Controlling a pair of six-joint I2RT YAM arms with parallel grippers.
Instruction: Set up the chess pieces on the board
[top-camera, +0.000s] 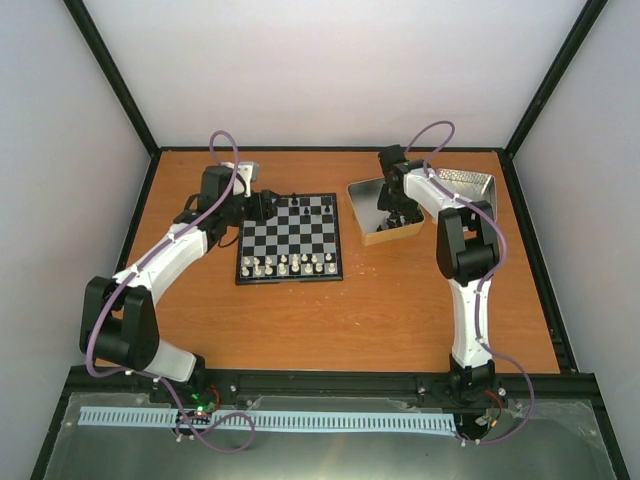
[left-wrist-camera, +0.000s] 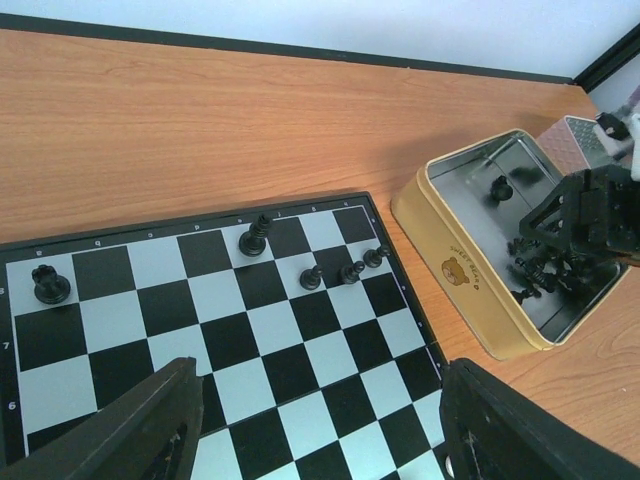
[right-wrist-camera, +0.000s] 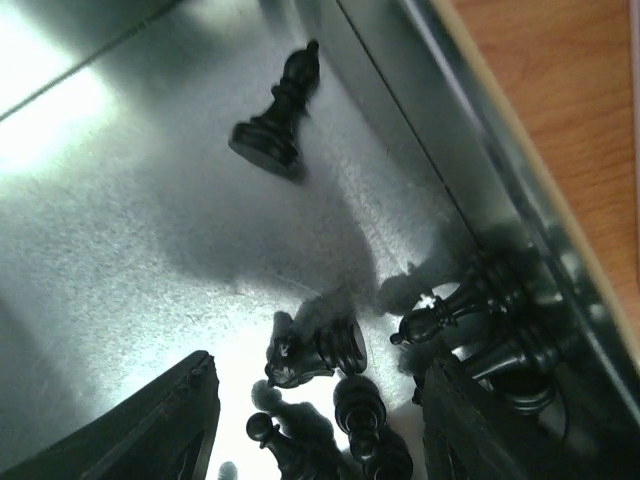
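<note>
The chessboard (top-camera: 289, 235) has white pieces along its near side and a few black pieces, such as a rook (left-wrist-camera: 51, 285) and a king (left-wrist-camera: 253, 236), toward the far side. My left gripper is open above it, nothing between its fingers. My right gripper is down inside the tan box (left-wrist-camera: 455, 270), its fingers apart over a pile of lying black pieces, including a knight (right-wrist-camera: 315, 355); whether it touches any is unclear. A lone black bishop (right-wrist-camera: 280, 115) lies higher in the right wrist view.
A silver container (top-camera: 470, 183) stands behind and right of the tan box, partly behind the right arm. The table (top-camera: 350, 320) in front of the board is clear.
</note>
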